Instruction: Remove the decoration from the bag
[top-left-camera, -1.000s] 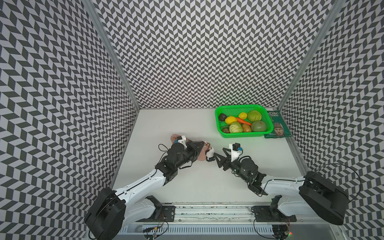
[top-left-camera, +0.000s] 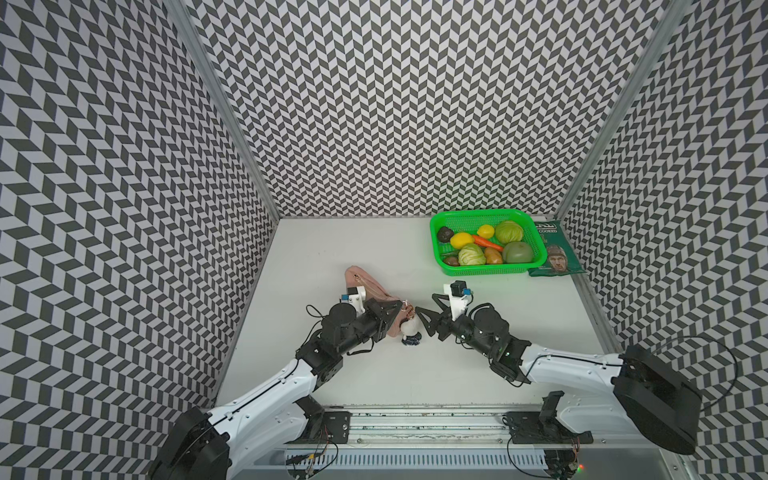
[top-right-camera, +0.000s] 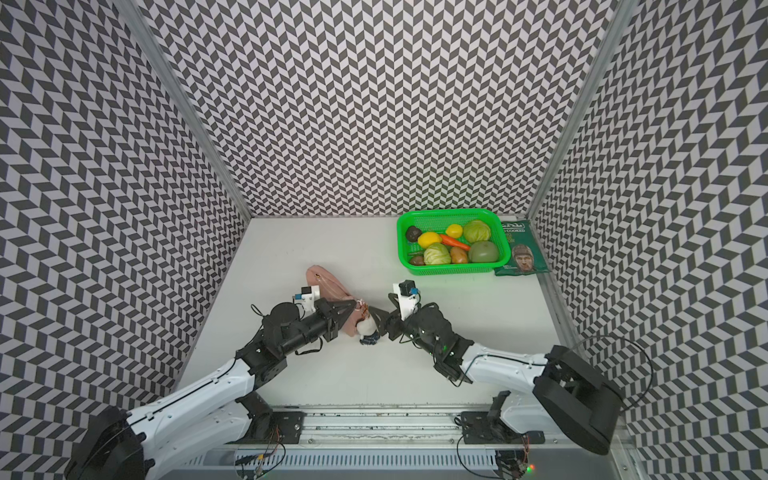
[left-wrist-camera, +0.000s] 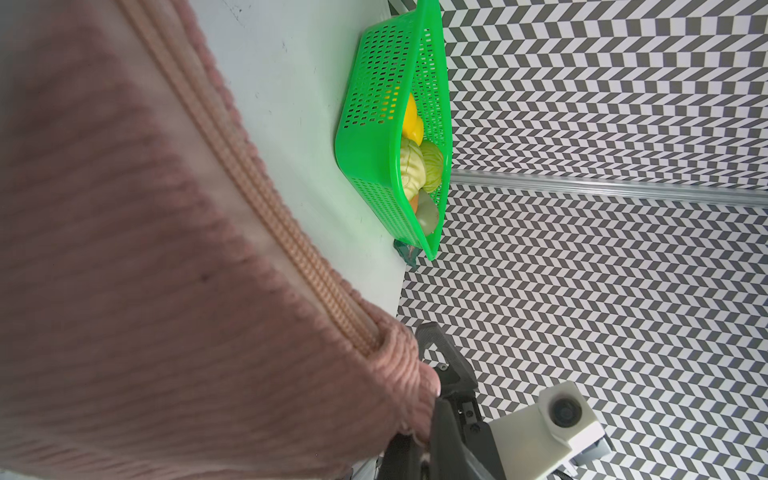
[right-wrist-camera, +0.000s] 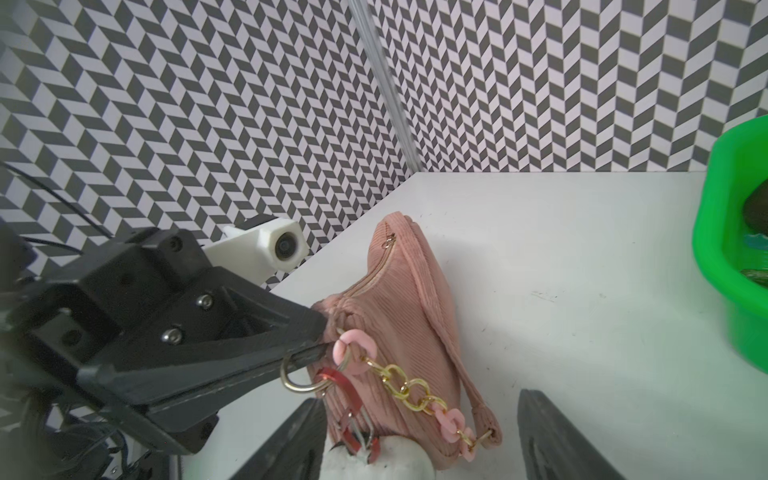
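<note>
The pink corduroy bag (top-left-camera: 364, 284) stands partly raised behind my left gripper (top-left-camera: 400, 304). In the right wrist view, that gripper's shut fingertips have a metal ring (right-wrist-camera: 300, 387) running between them, by the bag's (right-wrist-camera: 392, 296) upper corner. From the ring hang a red strap (right-wrist-camera: 344, 388) with a clasp and a white ball-like decoration (right-wrist-camera: 380, 464), dark at its lower end in the top left view. A pink and yellow chain (right-wrist-camera: 408, 392) hangs there too. My right gripper is open, facing the decoration, nothing gripped.
A green basket (top-left-camera: 489, 270) of toy fruit and vegetables stands at the back right. Beside it lies a dark green packet (top-left-camera: 556, 256). The tabletop (top-left-camera: 448, 376) in front is clear. Both grippers are close together.
The left gripper moved left and toward the front edge, with the bag and decoration shifting along. The right gripper came left.
</note>
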